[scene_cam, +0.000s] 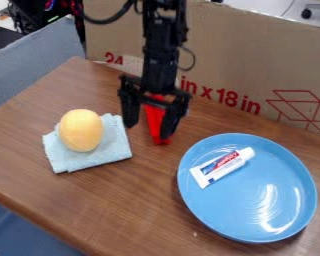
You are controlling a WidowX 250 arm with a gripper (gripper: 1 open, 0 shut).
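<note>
My black gripper (151, 118) is low over the table, its two fingers apart on either side of a red bar-shaped object (159, 128), which is partly hidden by the gripper. Left of it a yellow rounded object (81, 128) rests on a folded light-blue cloth (108, 154). On the right, a white toothpaste tube (222, 167) lies on a blue plate (264, 205).
The wooden table (109, 205) has bare room at the front left and far left. A cardboard box (263, 75) stands along the back. A grey padded edge (29, 90) runs along the left.
</note>
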